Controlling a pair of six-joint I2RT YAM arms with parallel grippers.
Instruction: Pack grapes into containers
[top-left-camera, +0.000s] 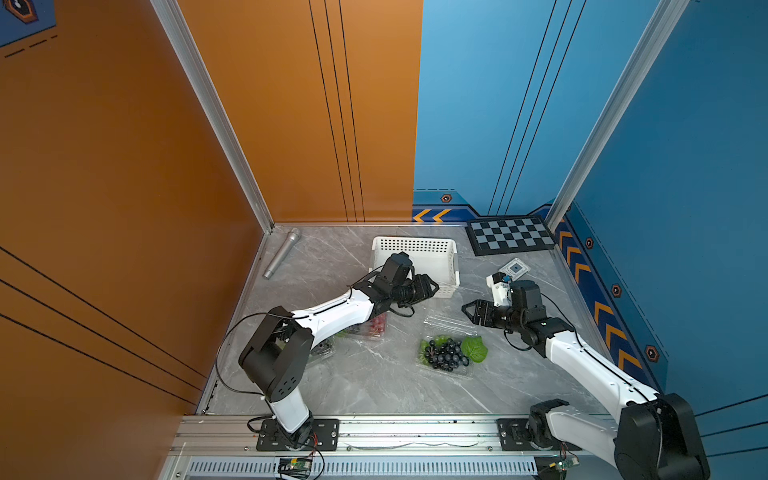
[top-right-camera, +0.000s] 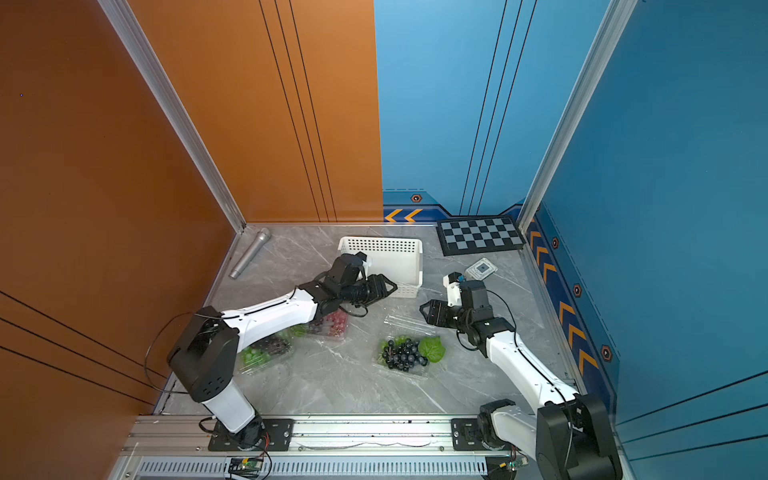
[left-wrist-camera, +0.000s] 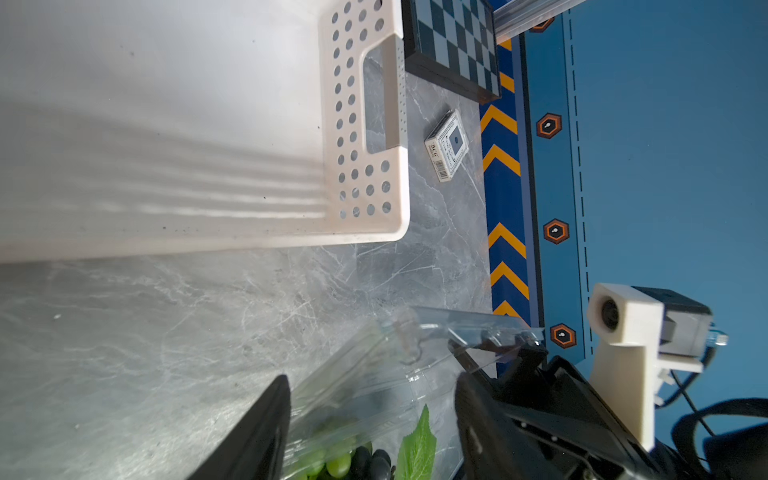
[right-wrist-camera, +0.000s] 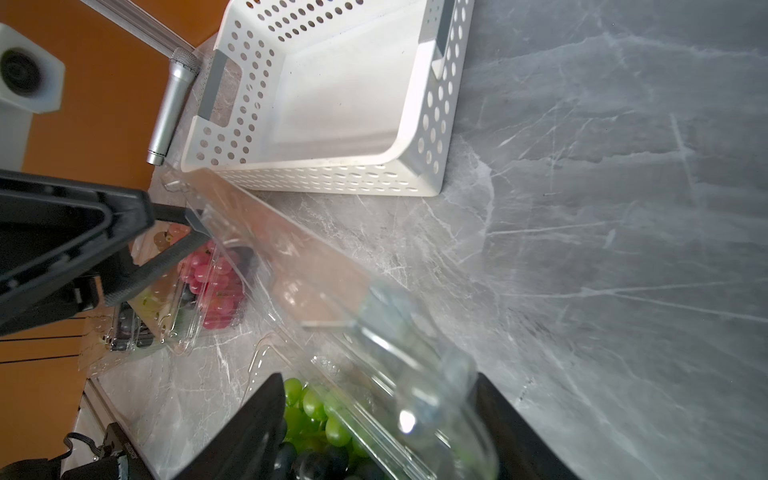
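A clear plastic container with its hinged lid raised lies in front of the white basket. Black grapes, a few green ones and a leaf fill it. My left gripper stands open, up between basket and lid; the lid shows beyond its fingers. On the lid's right side is my right gripper, its fingers apart. The lid's edge runs between them, near the right finger; whether they touch is unclear. Green grapes show below.
More packed fruit boxes, one with red grapes, lie at the left, partly under the left arm. A microphone, a checkered board and a small card box stand farther back. Front table is clear.
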